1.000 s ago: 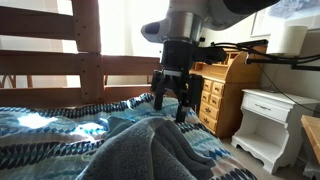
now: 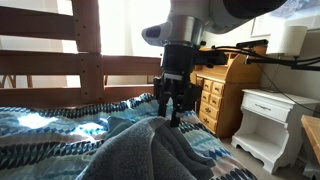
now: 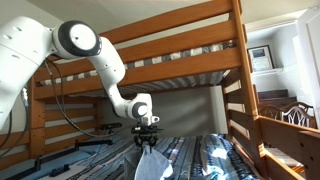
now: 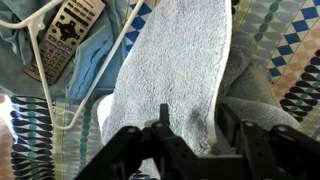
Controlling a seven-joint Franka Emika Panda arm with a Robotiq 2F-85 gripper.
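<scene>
A grey fleecy cloth (image 2: 135, 152) lies bunched in a raised fold on the patterned bedspread (image 2: 40, 140). It also shows in exterior view 2 as a pale heap (image 3: 150, 168), and its light side (image 4: 172, 60) fills the middle of the wrist view. My gripper (image 2: 168, 115) points down at the top of this fold. In the wrist view the gripper has a visible gap between its fingertips, with the cloth's edge lying in that gap. The fingers stand part open; whether both pads touch the cloth cannot be made out.
In the wrist view a beige device with buttons (image 4: 68, 38) and a white hanger (image 4: 50, 92) lie on blue-grey fabric (image 4: 18, 55). Wooden bunk rails (image 3: 240, 100) frame the bed. A white nightstand (image 2: 265, 122) stands beyond it at right.
My gripper's fingers have drawn closer together over the past second. The arm and the grey cloth look otherwise nearly still.
</scene>
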